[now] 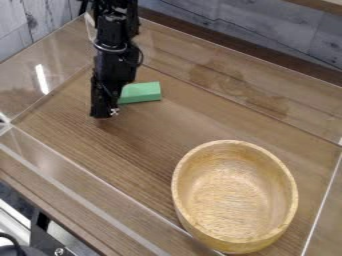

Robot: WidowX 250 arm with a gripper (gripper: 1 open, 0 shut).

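My gripper [107, 108] is low over the wooden table at the upper left, its dark fingers shut, with nothing clearly visible between them. Just right of and behind the fingers lies a green rectangular block [140, 92], partly hidden by the gripper. Whether the fingers touch it or the table, I cannot tell.
A large pale wooden bowl [234, 215] stands at the lower right. The middle and upper right of the table [221, 105] are clear. Grey walls border the table at the back, and its near left edge runs along the lower left.
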